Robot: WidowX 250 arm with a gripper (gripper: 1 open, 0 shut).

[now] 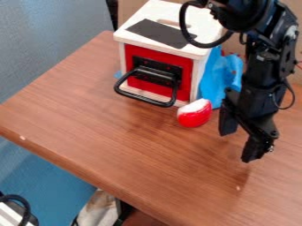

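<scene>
My black gripper hangs over the right side of the wooden table, pointing down, right of a red and white round object. Whether its fingers are open or shut is unclear. A white box with a red front stands at the back, with a black handle bar at its front.
A crumpled blue plastic item lies right of the box, behind the red object. The table's left and front-centre areas are bare. Beyond the front-left edge are a blue surface and some items below.
</scene>
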